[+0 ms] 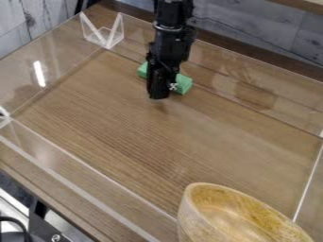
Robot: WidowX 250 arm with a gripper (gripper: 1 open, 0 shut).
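Observation:
My black gripper (161, 85) is low over the wooden table (127, 142), in the upper middle of the camera view. A green object (179, 82), flat and block-like, lies right behind and beside it, partly hidden by the arm. I cannot tell whether the fingers are touching it or how far apart they are.
A large yellow oval container (240, 217) stands at the lower right. A clear plastic item (104, 30) is at the upper left. The middle and left of the table are clear. A grey wall runs behind the table at the top right.

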